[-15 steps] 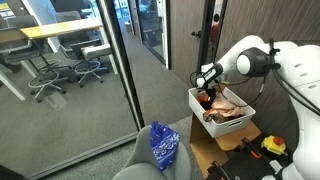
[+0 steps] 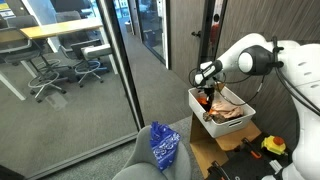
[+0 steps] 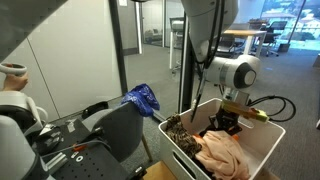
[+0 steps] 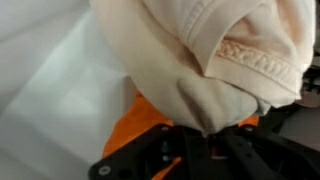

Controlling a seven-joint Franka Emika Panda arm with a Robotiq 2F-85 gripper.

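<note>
My gripper is low inside the white box, shut on a pale peach cloth [image 4: 190, 60]. Folds and a stitched hem of this cloth spread out from the fingers and fill much of the wrist view. Under it shows a bright orange cloth [image 4: 130, 125], close to the fingers. In exterior view 2 the gripper [image 3: 226, 124] stands over the peach cloth [image 3: 222, 155], which still lies in the box. The exact grip point is partly hidden by the folds.
The white box [image 3: 268, 138] has raised walls around the gripper. A patterned brown cloth [image 3: 180, 135] lies in its near corner. A blue cloth [image 2: 164, 145] rests on a grey chair [image 2: 143, 158] outside the box. A wooden wall [image 2: 268, 22] stands behind the arm.
The wrist of my arm sits slightly differently above the box than about a second ago. The box and the blue cloth have not visibly moved.
</note>
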